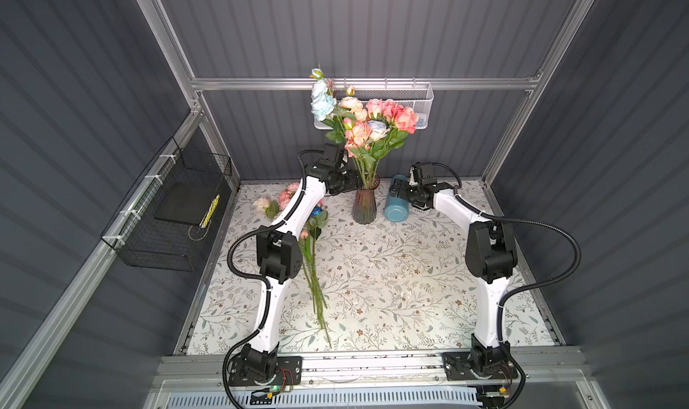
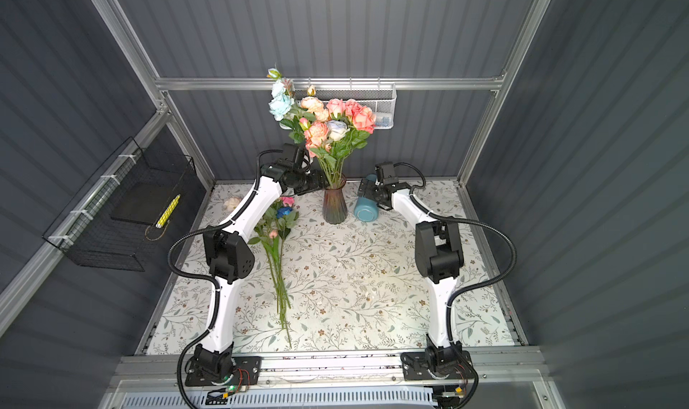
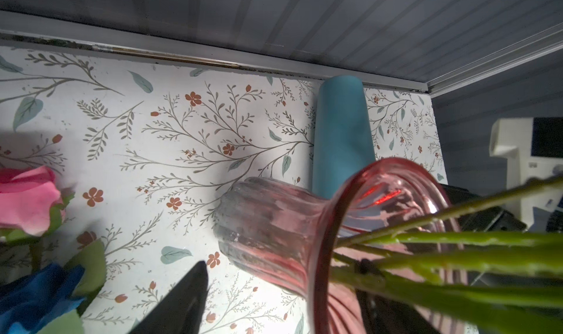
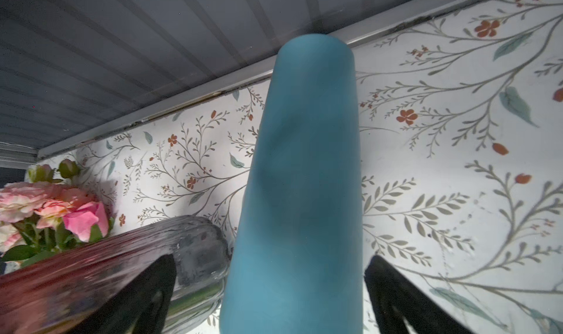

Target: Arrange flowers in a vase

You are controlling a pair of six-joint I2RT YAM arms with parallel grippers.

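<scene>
A ribbed glass vase (image 1: 364, 206) stands upright at the back middle, full of pink, cream and pale blue roses (image 1: 360, 129). My left gripper (image 1: 351, 181) is at its rim from the left; in the left wrist view the fingers are apart, one near the stems. A teal cylindrical vase (image 1: 396, 206) lies on its side right of the glass vase. My right gripper (image 1: 403, 188) is over it, open, with the teal body between its fingers in the right wrist view. More flowers (image 1: 310, 244), pink, cream and blue, lie on the table at the left, long stems toward the front.
A black wire basket (image 1: 172, 215) hangs on the left wall and a white mesh basket (image 1: 416, 93) on the back rail behind the bouquet. The middle and front right of the floral table (image 1: 402, 287) are clear.
</scene>
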